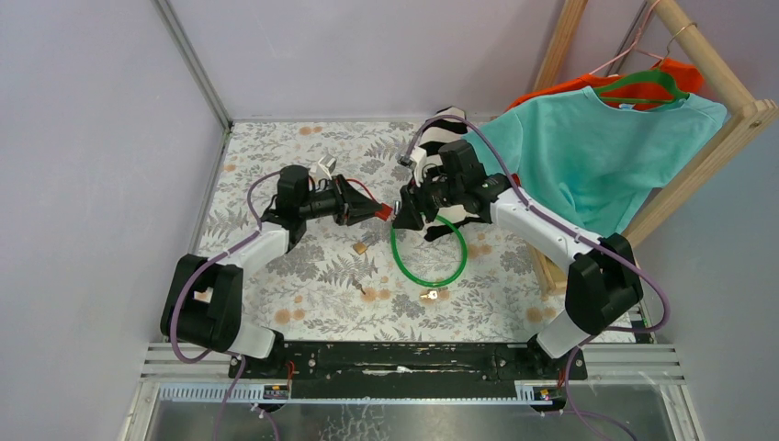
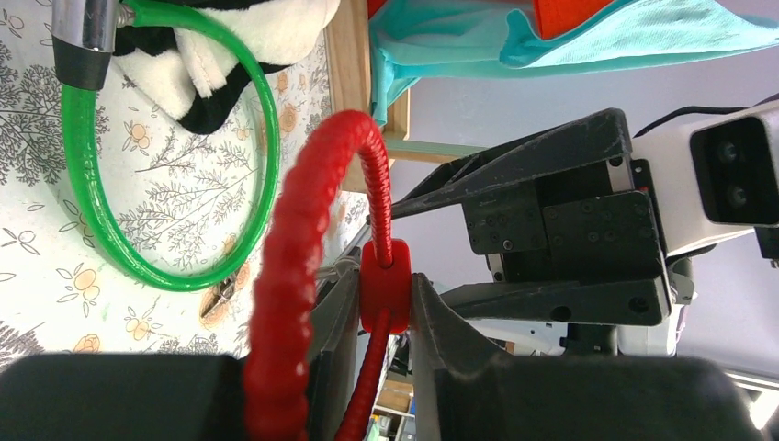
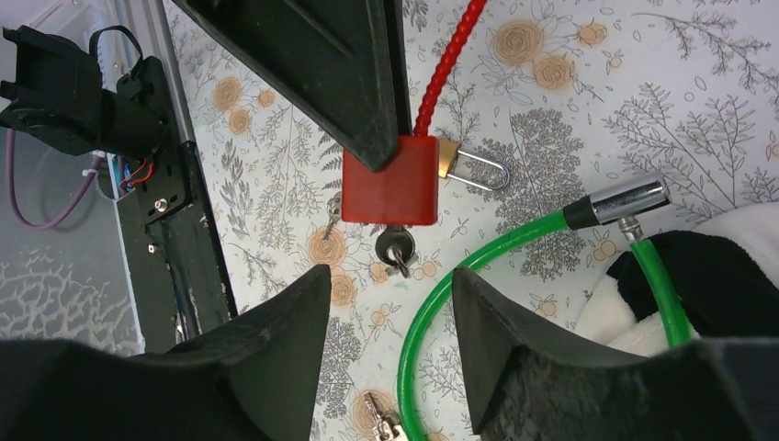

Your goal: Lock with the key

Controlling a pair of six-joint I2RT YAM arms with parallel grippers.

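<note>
A red lock body with a red ribbed cable hangs at my left gripper (image 1: pixel 358 211), whose fingertips close around it in the left wrist view. A key (image 3: pixel 397 253) sticks out of a round cylinder on the red body's underside. My right gripper faces it, fingers parted with a gap around the key, nothing visibly held. A brass padlock (image 3: pixel 447 156) lies on the mat beneath, with small loose keys (image 3: pixel 333 216) beside it.
A green cable lock (image 1: pixel 428 280) with a metal barrel lies between the arms. Another metal lock with keys (image 1: pixel 432 294) is near the front. Striped cloth (image 3: pixel 643 294) and a wooden rack with hanging shirts (image 1: pixel 597 165) occupy the right.
</note>
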